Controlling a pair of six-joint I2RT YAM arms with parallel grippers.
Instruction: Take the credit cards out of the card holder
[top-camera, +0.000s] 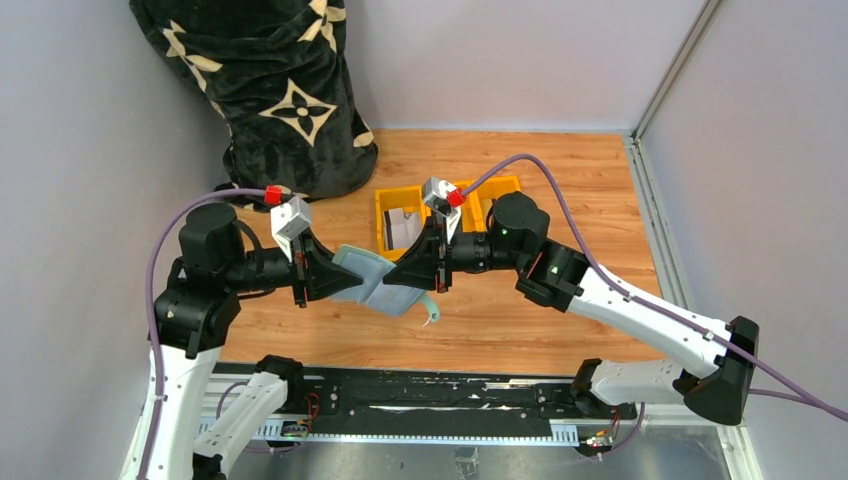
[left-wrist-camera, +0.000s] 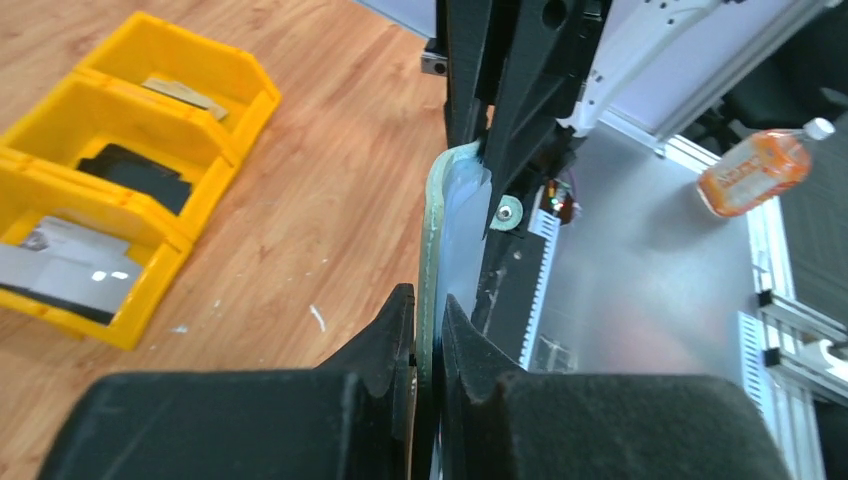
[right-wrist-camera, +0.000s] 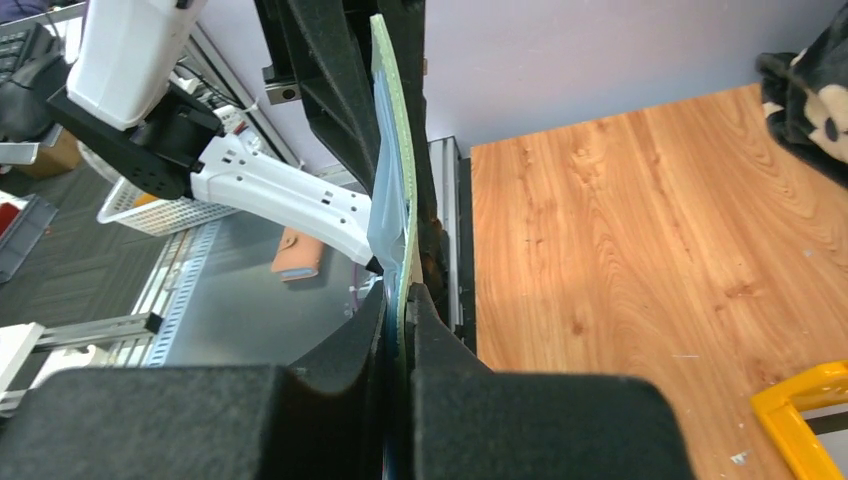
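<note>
A pale blue-green card holder (top-camera: 375, 270) hangs between my two arms above the table, spread open like a booklet. On its left side my left gripper (top-camera: 358, 284) is shut on it, and my right gripper (top-camera: 388, 280) is shut on its other half. Close up, the holder's thin edge (left-wrist-camera: 440, 240) stands upright between the left fingertips. The right wrist view likewise shows the holder (right-wrist-camera: 395, 190) edge-on, clamped between the fingers. Its strap with a snap button (left-wrist-camera: 506, 213) dangles below the right gripper. Whether a card lies inside the grip cannot be made out.
Behind the grippers stands a yellow bin (top-camera: 382, 220) with three compartments; cards lie in one, a black item in the middle, a light piece in the third. A dark patterned blanket (top-camera: 300, 110) fills the back left. The wooden table (top-camera: 560, 320) at right is clear.
</note>
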